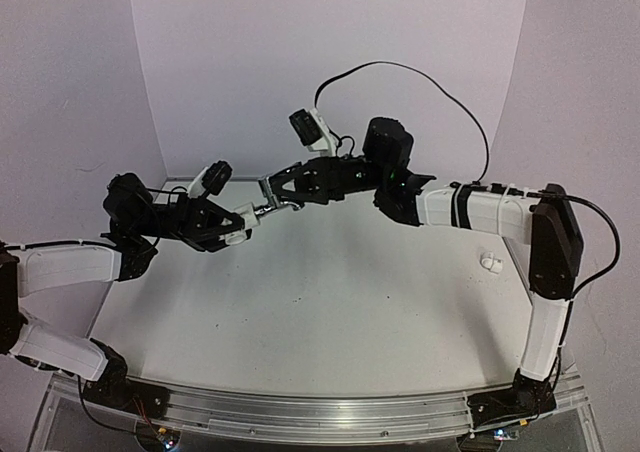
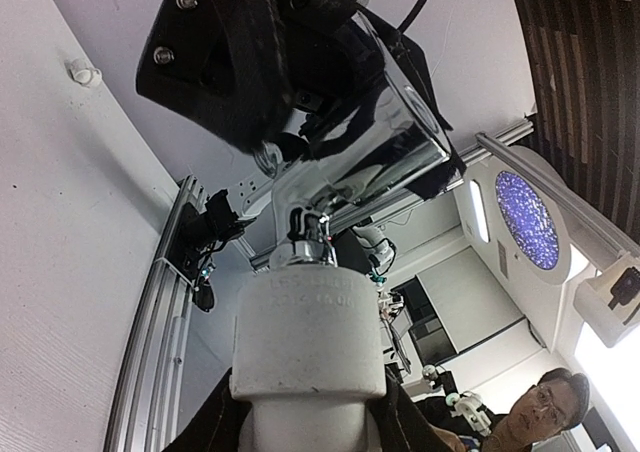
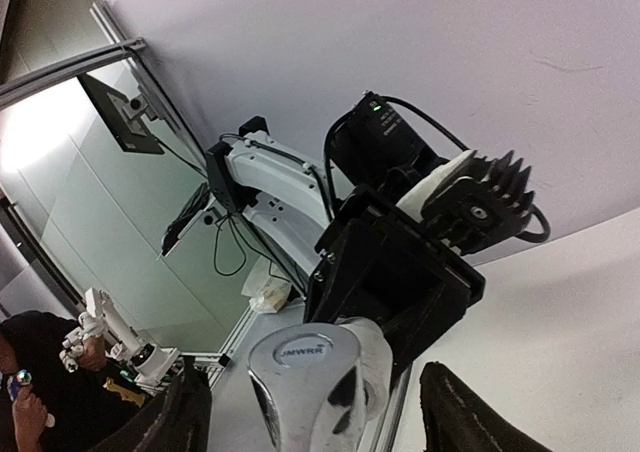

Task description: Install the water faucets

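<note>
A white pipe fitting (image 2: 308,322) stands in my left gripper, whose black fingers (image 2: 400,427) close on both sides of its lower part. A chrome faucet (image 2: 340,162) is joined to the fitting's end by its threaded stem; how deep the thread sits cannot be told. Around the faucet's body is my right gripper (image 1: 272,187). In the right wrist view its fingers (image 3: 185,412) are spread wide, with gaps beside the chrome end (image 3: 305,372). The top view has the faucet's spout (image 1: 285,207) pointing right, below the right gripper.
Another white fitting (image 1: 491,262) lies on the white table (image 1: 330,322) near its right edge. Most of the tabletop is bare. Both arms meet in the air above the table, and a black cable (image 1: 440,87) loops over the right arm.
</note>
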